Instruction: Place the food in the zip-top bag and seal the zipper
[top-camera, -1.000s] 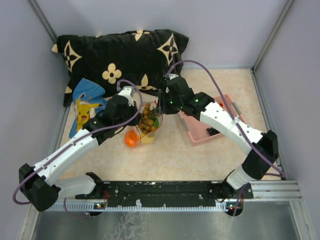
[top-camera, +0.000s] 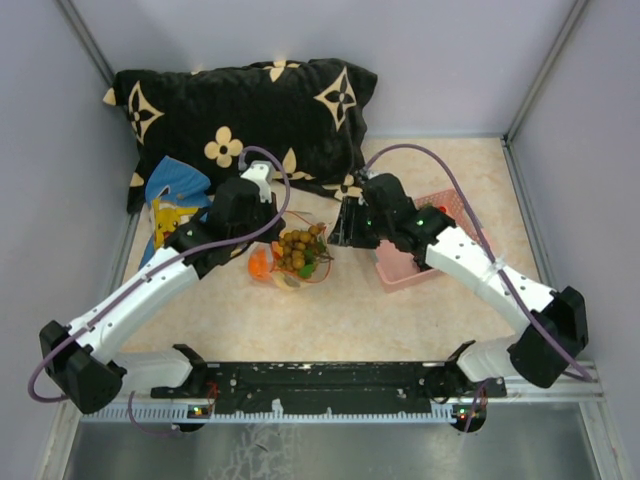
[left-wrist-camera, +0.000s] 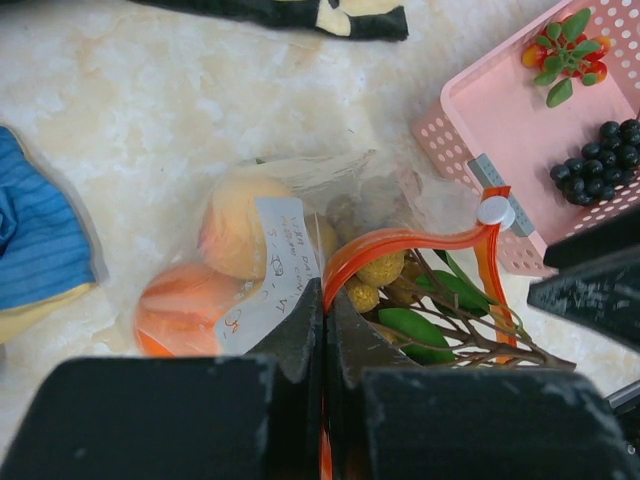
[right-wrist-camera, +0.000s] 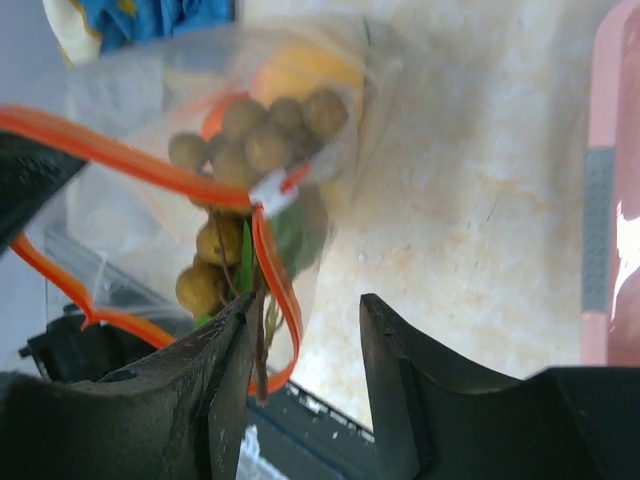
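A clear zip bag with orange zipper trim (left-wrist-camera: 400, 236) holds round tan-brown fruits (top-camera: 300, 250), larger orange and peach-coloured items (left-wrist-camera: 180, 310), and a leafy twig (left-wrist-camera: 430, 340) poking out at the open mouth. My left gripper is shut on the bag's orange rim. My right gripper is open just right of the bag's mouth, above the twig ends, with no clear hold on anything; its fingers (right-wrist-camera: 390, 370) show in the right wrist view. The white zipper slider (left-wrist-camera: 495, 210) sits at a corner of the rim.
A pink basket (top-camera: 410, 276) with dark grapes (left-wrist-camera: 590, 170) and a small red-and-green item (left-wrist-camera: 565, 55) stands at the right. A blue cloth (left-wrist-camera: 35, 230) lies left, a black patterned cushion (top-camera: 240, 110) behind. The table in front is clear.
My right gripper has moved to the right, out from over the bag's mouth. My left gripper has shifted slightly right with the bag's rim.
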